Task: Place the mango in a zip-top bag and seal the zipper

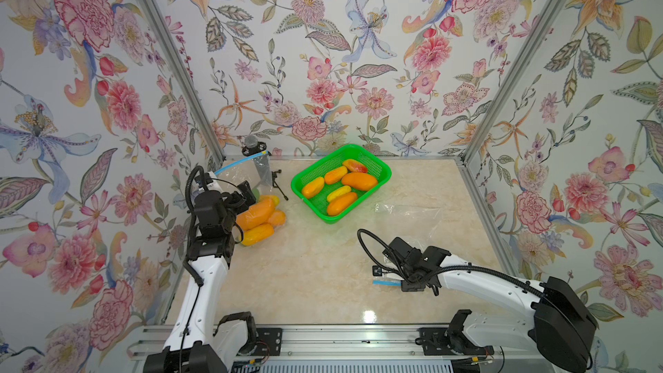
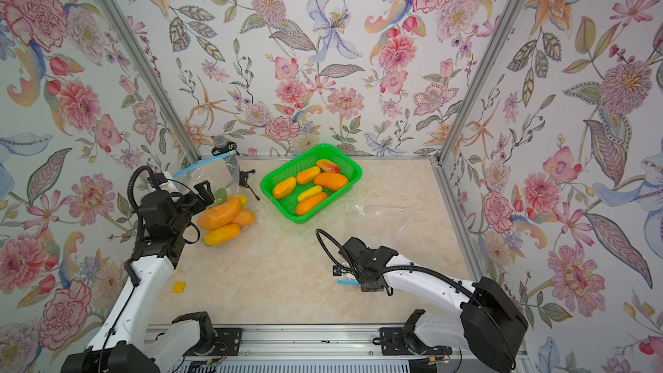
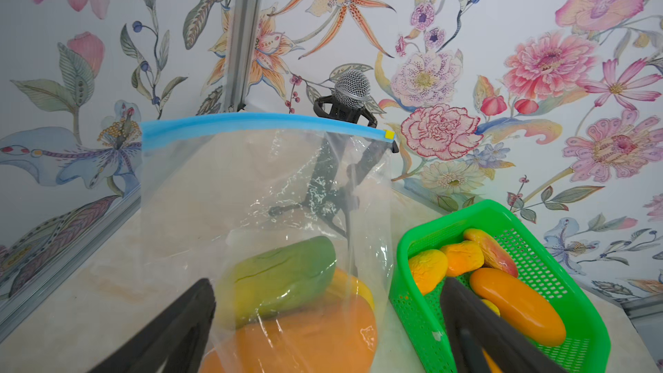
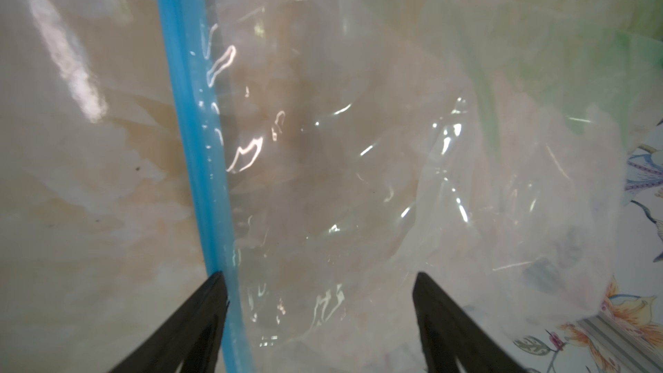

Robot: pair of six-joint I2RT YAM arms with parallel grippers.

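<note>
A clear bag with a blue zip strip (image 3: 269, 123) and a yellow slider (image 3: 388, 134) stands at the left. A green fruit (image 3: 286, 279) and an orange fruit (image 3: 304, 337) show inside it. My left gripper is open in front of this bag, holding nothing. A second clear bag (image 4: 331, 138), seemingly empty, lies at the right, with its blue strip (image 4: 190, 96) toward the table's front. My right gripper is over it. Its fingertips appear apart with film seen beyond them; whether film is gripped is unclear. Yellow-orange mangoes (image 1: 342, 203) lie in the basket.
The green basket (image 1: 308, 212) stands at the back middle. Behind the left bag is a microphone on a small stand (image 3: 353, 88). A small orange square (image 2: 179, 286) lies near the left edge. Free table lies between the basket and the front edge.
</note>
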